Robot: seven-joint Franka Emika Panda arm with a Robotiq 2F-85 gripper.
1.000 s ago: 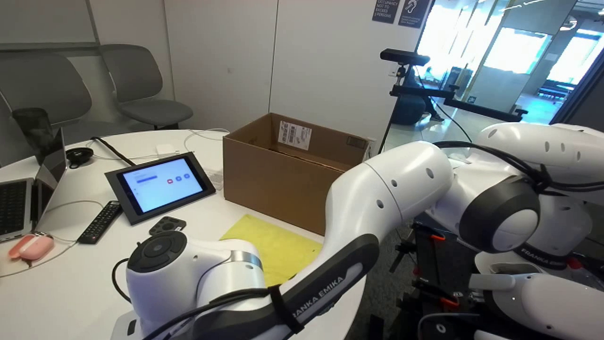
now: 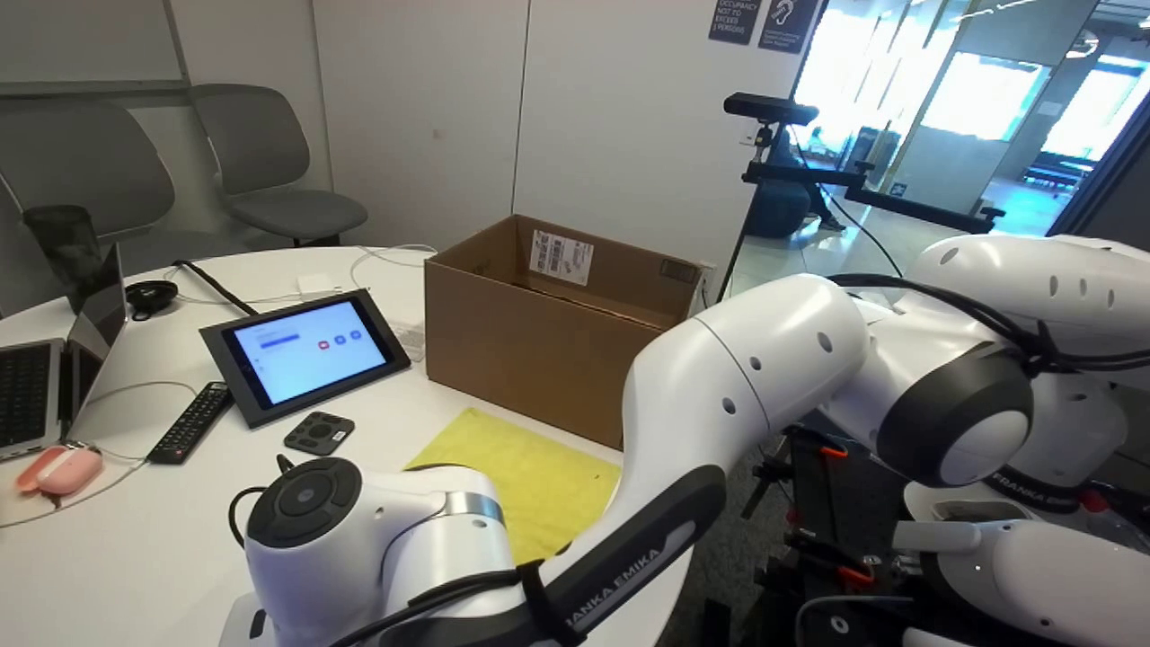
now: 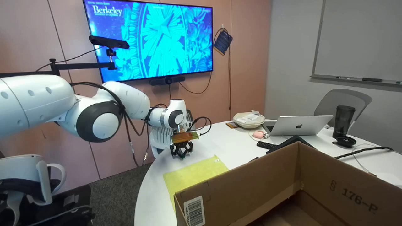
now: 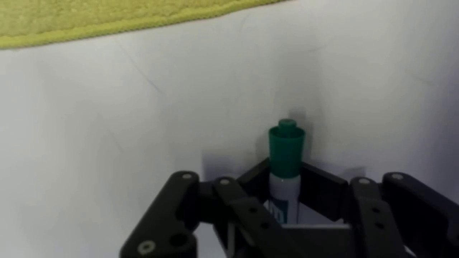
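A marker (image 4: 286,154) with a green cap and a white barrel stands out between the fingers in the wrist view. My gripper has its dark pads against both sides of the marker, just below the cap; how firmly they press cannot be seen. In exterior view 2 the gripper (image 3: 181,153) points down, low over the white table, with a bit of green at its tips. The hand hides the fingers in exterior view 1. A yellow cloth (image 3: 194,171) lies flat beside the gripper.
An open cardboard box (image 2: 528,345) stands beyond the cloth. A tablet (image 2: 313,350), a remote (image 2: 192,422), a small black device (image 2: 320,432), a pink case (image 2: 63,471) and a laptop (image 3: 301,125) occupy other parts of the table. Bare tabletop surrounds the gripper.
The arm's hand has shifted slightly down and to the right in exterior view 1. The box and tablet stay where they were.
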